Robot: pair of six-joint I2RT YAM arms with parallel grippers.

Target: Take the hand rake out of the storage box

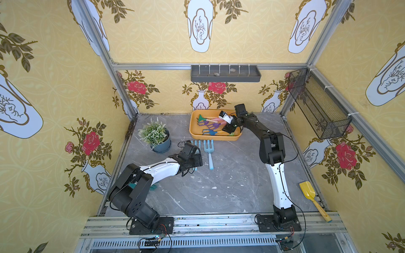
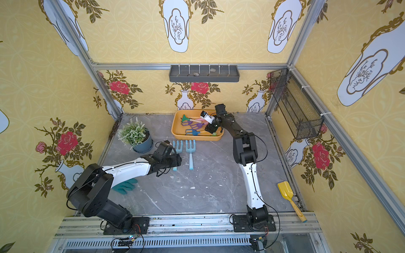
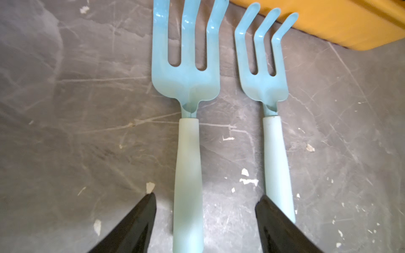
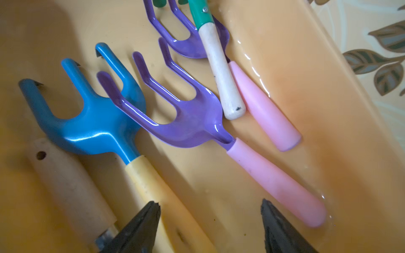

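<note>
The orange storage box [image 1: 196, 135] holds several hand rakes: blue with yellow handle [image 4: 101, 118], purple with pink handle [image 4: 194, 122], another purple one [image 4: 192, 46], plus a green-and-white tool [image 4: 221, 76]. My right gripper hangs open over them, above the pink and yellow handles, holding nothing. My left gripper is open over two light blue rakes [image 3: 188, 160] [image 3: 276, 160] lying on the table in front of the box, its fingers either side of the larger one's handle.
A potted plant [image 1: 160, 143] stands left of the box, a teal glove [image 2: 124, 185] lies near the left arm, a yellow scoop [image 2: 286, 191] at the front right. A wire basket [image 1: 320, 109] hangs on the right wall. The table's middle right is clear.
</note>
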